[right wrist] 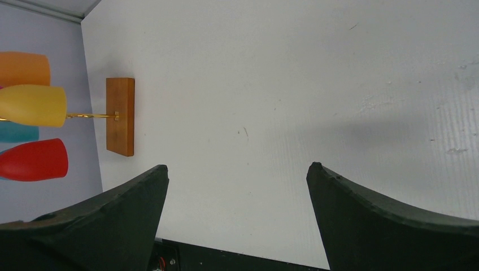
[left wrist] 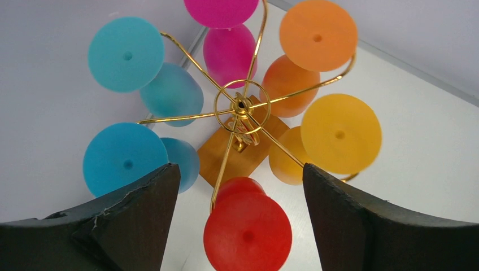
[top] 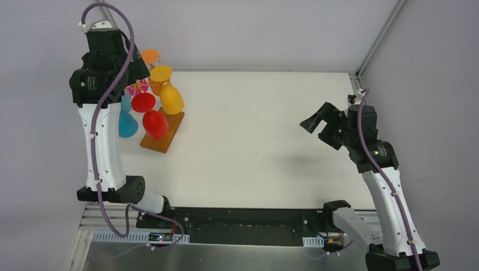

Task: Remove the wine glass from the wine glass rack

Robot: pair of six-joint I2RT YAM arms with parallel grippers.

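Observation:
Upside-down coloured glasses hang from the gold arms of the rack, whose wooden base (top: 162,131) rests at the table's left. From above, the left wrist view shows a red glass (left wrist: 247,232), a yellow glass (left wrist: 340,134), an orange glass (left wrist: 318,35), a pink glass (left wrist: 229,57) and two blue glasses, one the lighter blue glass (left wrist: 125,55). My left gripper is over the rack with its fingers apart, no glass held; the red glass shows low between them, not touching. Open and empty, my right gripper hangs over the table's right side.
The white table (top: 248,141) is bare through the middle and right. Walls close in behind the rack and to its left. Several glasses hang close together, leaving narrow gaps. A dark strip (top: 243,226) runs along the front edge.

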